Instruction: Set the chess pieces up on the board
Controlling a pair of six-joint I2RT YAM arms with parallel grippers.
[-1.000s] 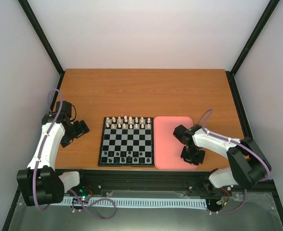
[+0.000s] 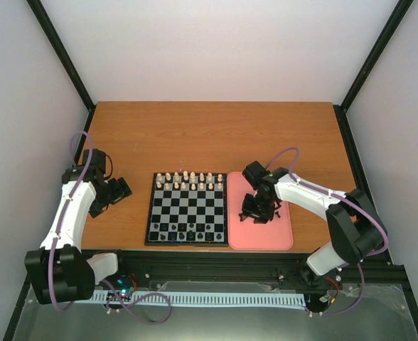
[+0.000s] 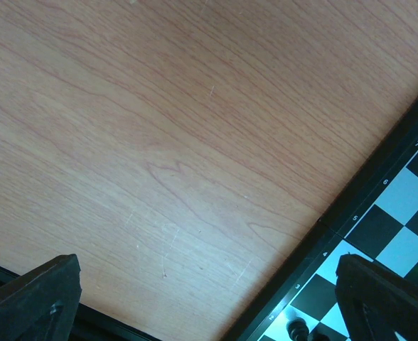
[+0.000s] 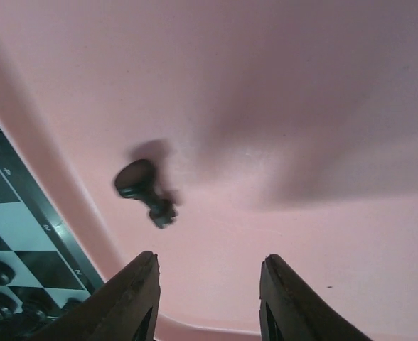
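A black rook (image 4: 143, 186) with a notched top lies on its side on the pink tray (image 4: 323, 128), near the wall facing the board. My right gripper stands open over the tray with nothing between its fingers, the rook ahead and to the left of them. In the top view the right gripper (image 2: 254, 216) covers part of the tray. The chessboard (image 2: 188, 210) carries white pieces (image 2: 193, 179) in two rows at the far side and black pieces (image 2: 190, 235) at the near side. Left of the board my left gripper (image 2: 112, 200) is open and empty.
A small dark shape shows on the tray just right of the right gripper. The tray's raised wall (image 4: 67, 177) stands against the board's edge. Bare table (image 2: 209, 135) stretches behind the board, and the board's middle rows are empty.
My right gripper has moved left and away from the front right of the tray. Its fingers let go of the black rook, and it fell onto the pink tray. The left arm has stayed almost still.
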